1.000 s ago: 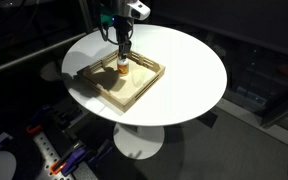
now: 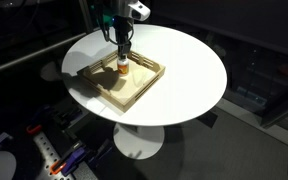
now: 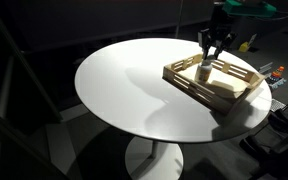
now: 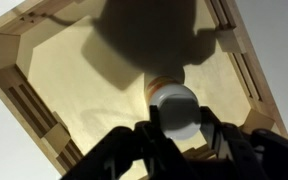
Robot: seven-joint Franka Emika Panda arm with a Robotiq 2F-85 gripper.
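A small pill bottle with a white cap and orange body [image 2: 123, 68] is upright inside a shallow wooden crate [image 2: 133, 97]. From above, in the wrist view, its round white cap [image 4: 178, 113] sits between the two dark fingers of my gripper, which is shut on it. The second exterior view has the bottle [image 3: 203, 73] under the gripper [image 3: 210, 53], within the crate [image 3: 226, 105]. Whether the bottle's base touches the crate floor I cannot tell.
The crate stands near the robot's side of a round white table [image 2: 189, 75]. Slatted walls [image 4: 31, 111] surround the bottle. Most of the tabletop is bare.
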